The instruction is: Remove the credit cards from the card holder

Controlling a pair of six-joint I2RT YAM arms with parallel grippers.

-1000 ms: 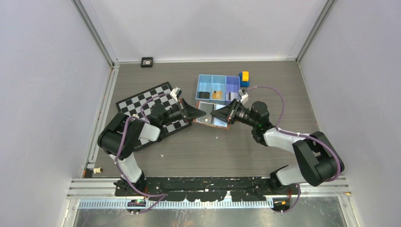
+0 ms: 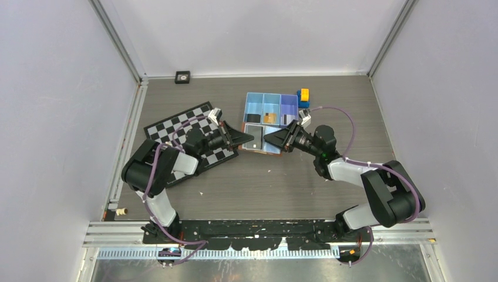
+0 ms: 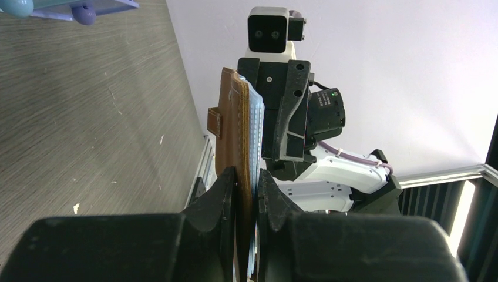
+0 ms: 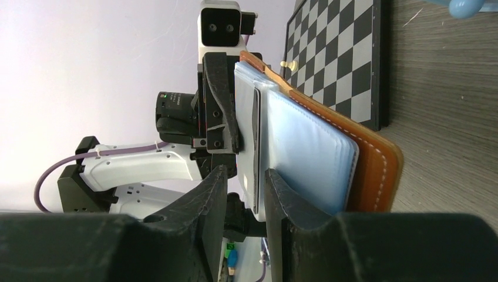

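Observation:
The brown leather card holder (image 3: 226, 132) is spread open in the air between my two arms, its clear sleeves (image 4: 308, 147) showing. My left gripper is shut on its left edge, one finger on the leather and the other on the sleeves. A grey card (image 2: 254, 136) fills the left sleeve; its dark edge shows upright in the right wrist view. At the holder's right side my right gripper is open, its fingertips close to the sleeve edges. No card is clearly gripped there. From above, both grippers cover parts of the holder.
Just behind the holder stands a blue and purple tray (image 2: 271, 96), with a black, a gold and a pale card in its compartments. A yellow and blue object (image 2: 304, 97) sits beside it. The checkered board (image 2: 176, 124) lies under the left arm. The front table is clear.
Holder and left gripper shifted slightly left and back. My right gripper has drawn slightly right over the holder's sleeve.

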